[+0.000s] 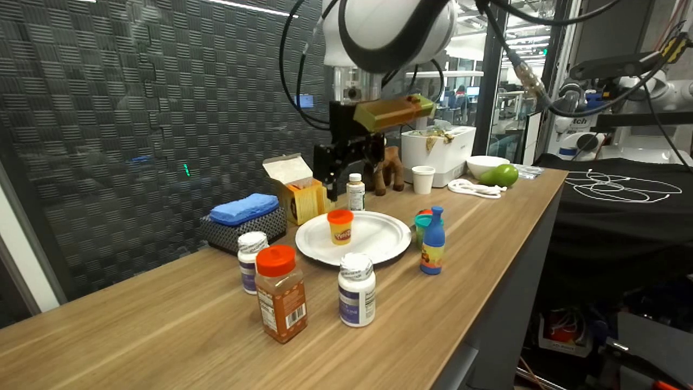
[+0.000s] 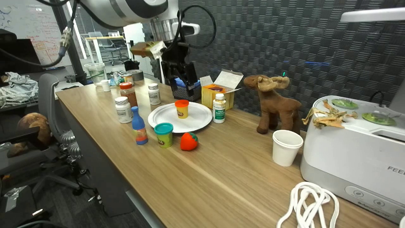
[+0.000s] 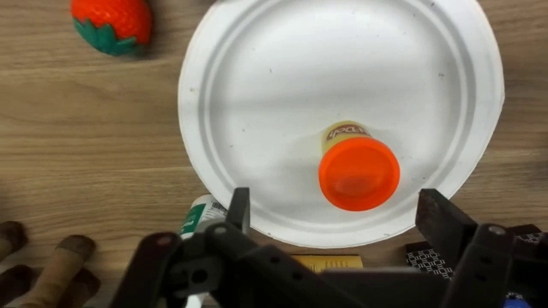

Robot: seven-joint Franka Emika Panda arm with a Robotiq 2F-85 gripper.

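Observation:
An orange-lidded Play-Doh tub point(image 1: 340, 227) stands upright on the white paper plate point(image 1: 383, 250), apart from any finger. In the wrist view the orange lid of the tub point(image 3: 358, 173) shows below the middle of the plate point(image 3: 329, 72). My gripper is open, its two fingers wide apart and nothing held between them. From the second exterior view, the gripper point(image 2: 184, 85) hangs above the tub point(image 2: 182, 110), over the back part of the plate point(image 2: 161, 117).
Around the plate stand a white bottle with a green label point(image 2: 219, 109), a yellow box point(image 2: 212, 97), a strawberry point(image 2: 189, 141), a teal-lidded tub point(image 2: 164, 135) and a blue bottle point(image 2: 139, 127). The right part of the table point(image 2: 224, 171) has free room.

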